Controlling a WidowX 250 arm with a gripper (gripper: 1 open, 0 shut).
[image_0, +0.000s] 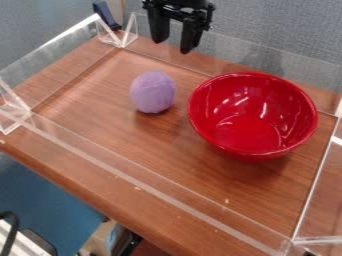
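Observation:
My black gripper (175, 30) hangs at the top centre of the camera view, above the back of the wooden tray area, its two fingers apart with nothing visible between them. A purple ball (152, 92) rests on the wood left of centre. To its right stands a large glossy red bowl (251, 115), empty inside.
Clear plastic walls (201, 220) ring the wooden surface (120, 160), with corner pieces at the edges. The front left of the wood is bare. A dark object (106, 16) sits at the back left corner. Blue floor and cables lie beyond the lower left edge.

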